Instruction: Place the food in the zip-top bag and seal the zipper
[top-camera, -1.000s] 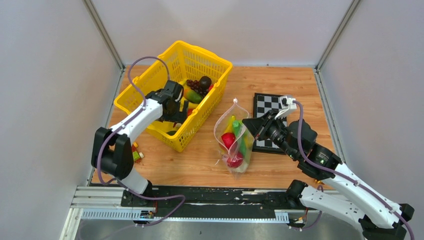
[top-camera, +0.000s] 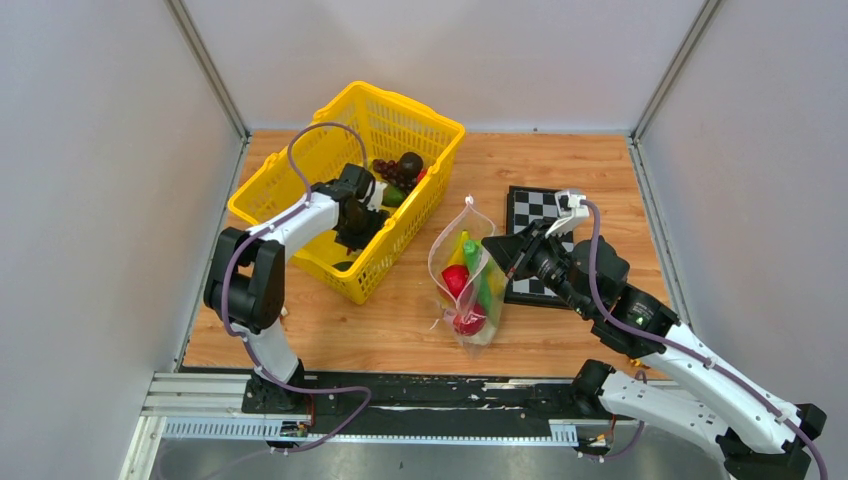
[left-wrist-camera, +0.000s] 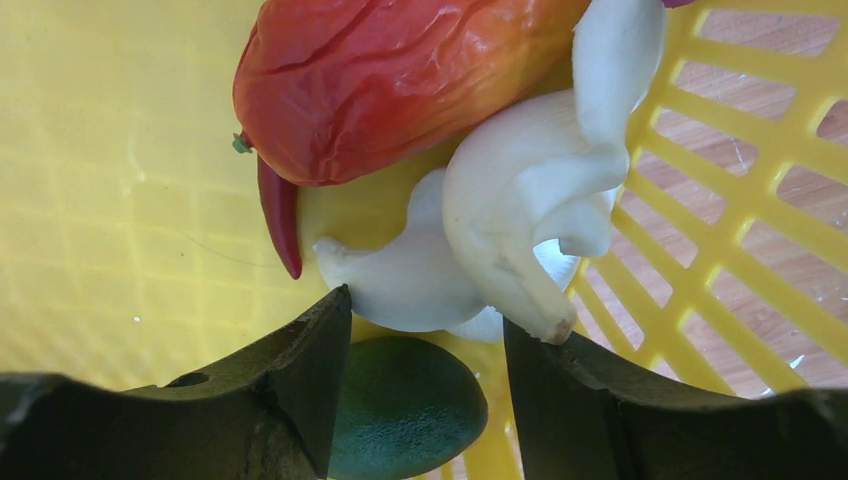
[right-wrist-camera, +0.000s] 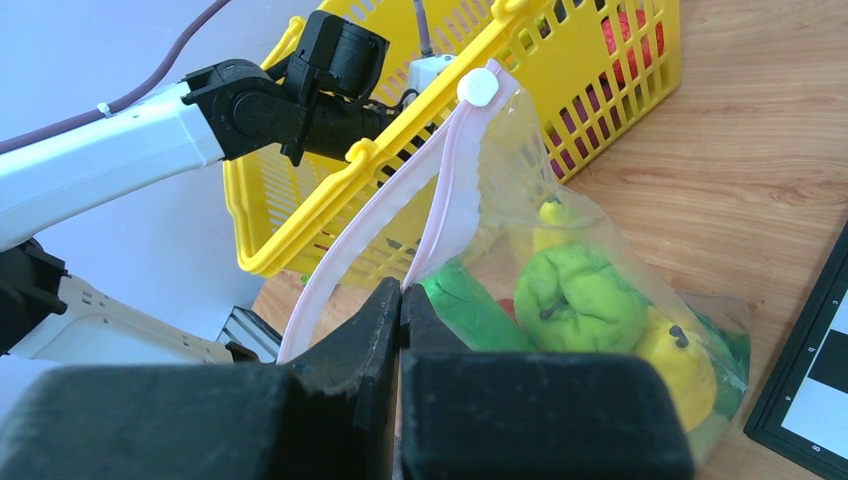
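Observation:
The clear zip top bag (top-camera: 470, 285) stands on the table with its mouth open and several pieces of toy food inside. In the right wrist view, my right gripper is shut on the bag's zip edge (right-wrist-camera: 455, 190), the strip running into its fingertips. My left gripper is open inside the yellow basket (top-camera: 300, 165), pointing down. White mushroom-like pieces (left-wrist-camera: 410, 280) lie at and between its fingertips. A dark green oval food (left-wrist-camera: 405, 405) shows between the fingers. Just beyond are a wrinkled orange-red pepper (left-wrist-camera: 370, 80) and a thin red chili (left-wrist-camera: 278, 220).
Close to the left gripper stands the basket's slatted wall (left-wrist-camera: 740, 200). Dark grapes (top-camera: 385, 170) and a dark round food (top-camera: 410, 165) lie toward the basket's right side. A checkerboard (top-camera: 535, 205) lies right of the bag. Bare table (top-camera: 390, 330) separates basket and bag.
The left arm has moved right within the basket, toward its right wall. The right arm shifted slightly; the bag stands almost unchanged.

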